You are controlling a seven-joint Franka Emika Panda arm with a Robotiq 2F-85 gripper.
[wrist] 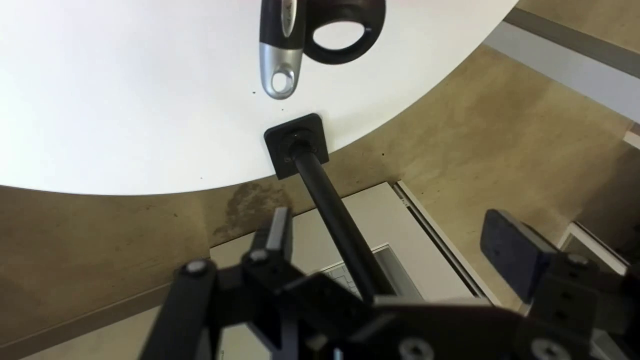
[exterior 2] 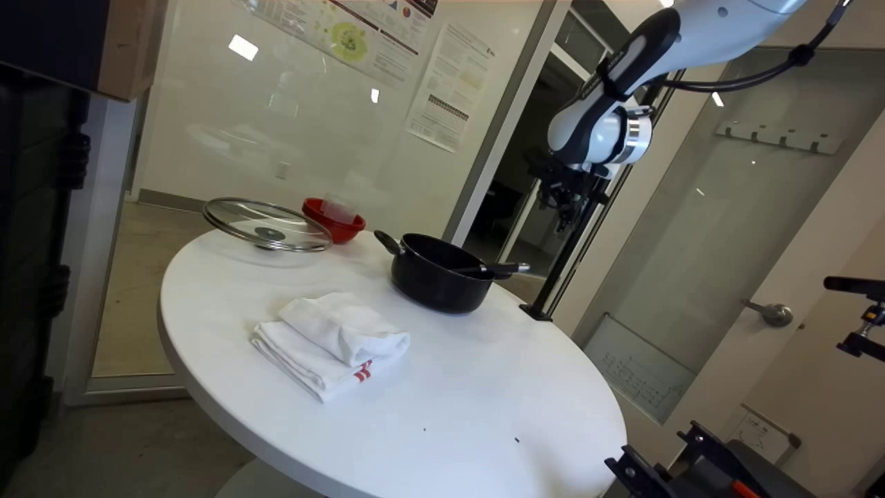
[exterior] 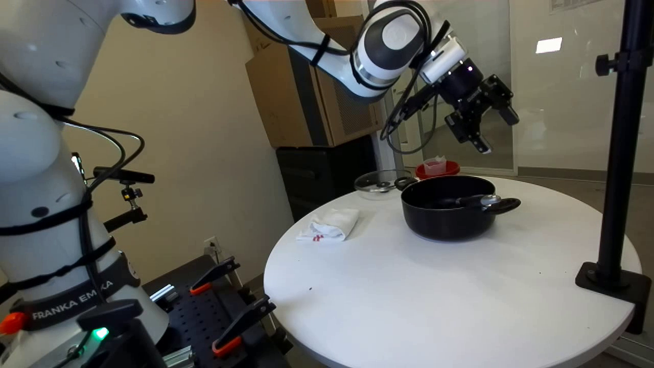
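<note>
My gripper (exterior: 498, 135) hangs in the air above and to the right of the black pot, open and empty. In the wrist view its two fingers (wrist: 516, 255) stand wide apart, with the floor, a door, a black post, the white table top and the utensil's handle beyond them. The black pot (exterior: 447, 216) stands upright on the white round table (exterior: 392, 294). A utensil with a black and silver handle (exterior: 480, 200) leans in it, its end over the pot's side handle (exterior: 504, 206). What lies inside the pot is mostly hidden.
A glass lid (exterior 2: 267, 228) and a red bowl (exterior 2: 336, 223) stand at the far side. A folded white towel (exterior 2: 336, 340) lies apart from the pot. A black post (exterior: 614, 159) rises from the table's edge. The table's near part is clear.
</note>
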